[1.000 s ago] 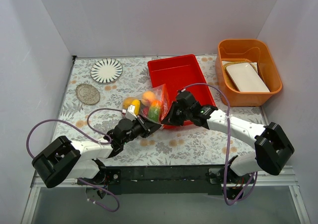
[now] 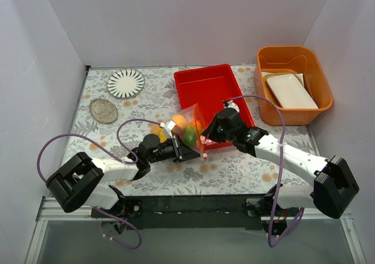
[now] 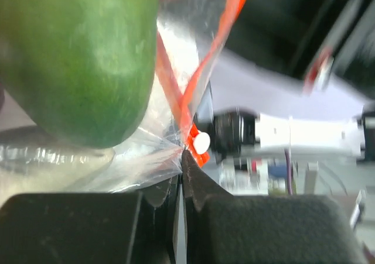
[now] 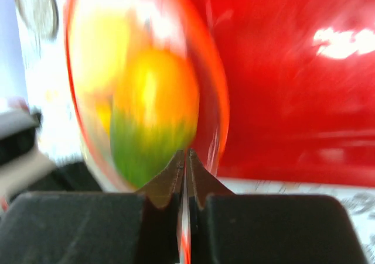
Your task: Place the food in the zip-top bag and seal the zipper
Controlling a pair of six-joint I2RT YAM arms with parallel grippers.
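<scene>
The clear zip bag [image 2: 195,112] with orange zipper strips holds food, including an orange fruit [image 2: 179,123] and a green item [image 3: 76,53]. My left gripper is shut on the bag's plastic edge at its lower end, beside the zipper. My right gripper is at the bag's open side, its fingertips close together before the green and orange food; a bit of the bag's orange edge shows between them. The bag's mouth gapes between the two orange strips in the right wrist view.
A red tray [image 2: 205,85] lies behind and under the bag. An orange bin [image 2: 310,115] with white trays stands at the back right. Two plates [image 2: 125,83] lie at the back left.
Both grippers and the bag have moved rightward in the top view. The bag's orange-edged opening has shifted right along with my left gripper.
</scene>
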